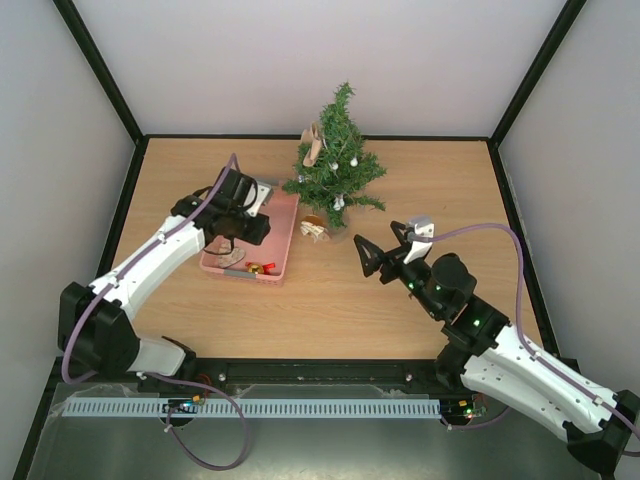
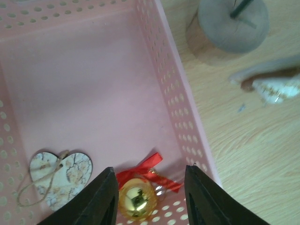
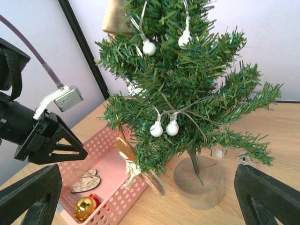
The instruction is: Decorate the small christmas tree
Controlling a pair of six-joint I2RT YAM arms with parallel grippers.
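Observation:
A small green Christmas tree [image 1: 338,165] stands on a round wooden base [image 3: 199,185], hung with white bulbs and a few ornaments. One of these, a brown and white ornament [image 3: 136,164], hangs from a low left branch. Inside the pink basket [image 2: 185,89] lie a gold ball [image 2: 137,199] with a red ribbon [image 2: 147,168] and a wooden heart [image 2: 61,178] with string. My left gripper is over the basket, its fingers apart above the gold ball, nothing between them. Facing the tree from the front right, my right gripper is open and empty.
The basket's perforated walls rise around the ornaments. A tan sack-like ornament [image 1: 312,147] hangs on the tree's upper left. Bare table [image 1: 330,315] lies between the two arms and at the right.

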